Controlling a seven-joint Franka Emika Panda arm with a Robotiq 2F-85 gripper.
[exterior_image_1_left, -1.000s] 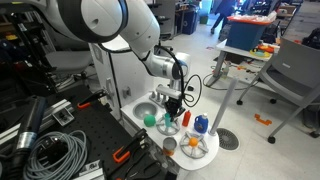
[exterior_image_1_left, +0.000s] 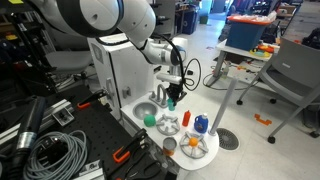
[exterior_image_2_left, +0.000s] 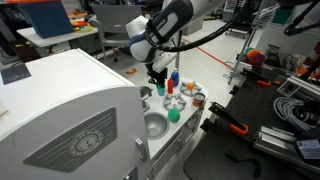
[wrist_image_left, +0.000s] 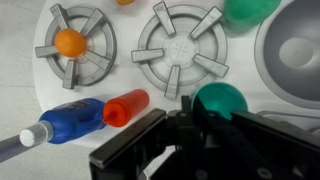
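A teal cup-like object (wrist_image_left: 222, 98) is between the fingers of my gripper in the wrist view. My fingers are shut on it, and they cover its lower part. In exterior view 1 the teal object (exterior_image_1_left: 171, 104) hangs below the gripper (exterior_image_1_left: 174, 98), beside the sink end of the white counter. From the other side, in exterior view 2, the teal object (exterior_image_2_left: 160, 90) shows under the gripper (exterior_image_2_left: 157, 82), behind the sink basin.
A burner grate (wrist_image_left: 181, 47) lies beside the held object, and an orange ball-like item (wrist_image_left: 70, 42) sits on another grate. A red bottle (wrist_image_left: 126, 107) and a blue bottle (wrist_image_left: 70, 122) stand nearby. A green ball, a metal cup (exterior_image_1_left: 169, 145) and a sink basin (wrist_image_left: 296, 50) are close.
The gripper has risen and drawn back toward the sink side with the teal object, which was lower, over the near burner. The other items look unmoved.
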